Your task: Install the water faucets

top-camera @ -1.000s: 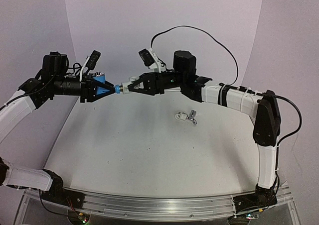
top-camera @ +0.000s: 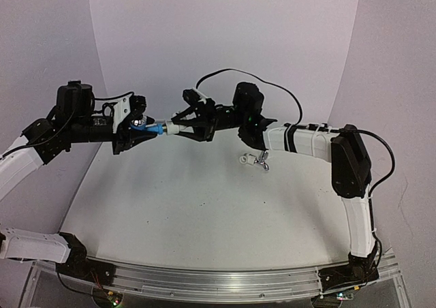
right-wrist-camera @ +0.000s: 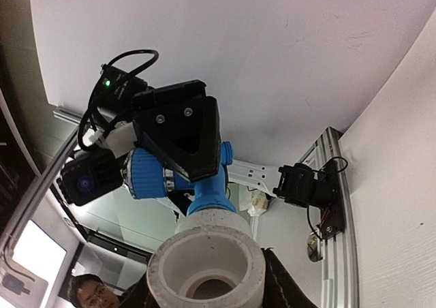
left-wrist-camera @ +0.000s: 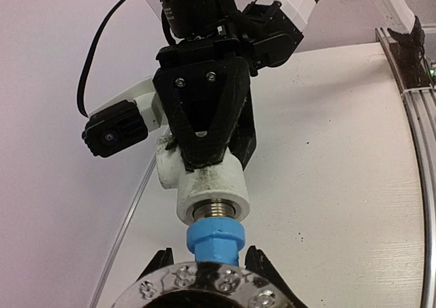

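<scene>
A blue water faucet (left-wrist-camera: 216,238) is gripped by my left gripper (top-camera: 151,132), its chrome top (top-camera: 138,122) showing in the top view. My right gripper (top-camera: 182,125) is shut on a white pipe fitting (left-wrist-camera: 208,185), whose open end (right-wrist-camera: 206,264) faces the right wrist camera. Faucet and fitting are lined up end to end above the table. Between them, a short stretch of metal thread (left-wrist-camera: 212,209) is visible at the fitting's mouth; how deep it sits inside is hidden. In the right wrist view, black left fingers (right-wrist-camera: 184,137) lie across the blue faucet body (right-wrist-camera: 209,189).
On the table's right half lies another chrome faucet (top-camera: 263,160) with a white fitting (top-camera: 246,159) at its end. Otherwise the white table (top-camera: 191,212) is bare. A metal rail (top-camera: 218,281) runs along the front, and a cable (top-camera: 262,82) loops above the right arm.
The held pair has shifted slightly downward in the top view. The faucet on the table has stayed put.
</scene>
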